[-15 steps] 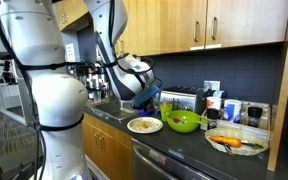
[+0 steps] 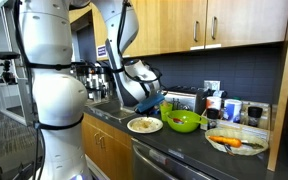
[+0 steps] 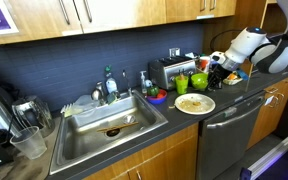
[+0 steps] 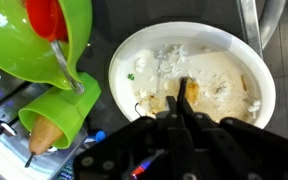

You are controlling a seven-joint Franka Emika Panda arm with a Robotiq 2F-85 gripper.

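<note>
A white oval plate (image 4: pixel 224 58) with pale food scraps and white crumbs fills the middle of the wrist view. It lies on the dark counter in both outside views (image 2: pixel 144 125) (image 3: pixel 194 104). My gripper points down at the plate, its dark fingers drawn together over the food. At the fingertips shows a small orange-yellow piece (image 4: pixel 191 92). Whether that piece is between the fingers or lies on the plate behind them is unclear.
Close beside the plate is a green bowl (image 4: pixel 79 38) holding a red spoon (image 4: pixel 46 22). A green cup (image 4: pixel 56 108) stands near it. Farther right along the counter lies a basket with a carrot (image 2: pixel 234 144). The sink (image 3: pixel 109 130) is on the other side.
The arm has shifted slightly to the right and down over the plate. The plate and the bowl have not visibly moved.
</note>
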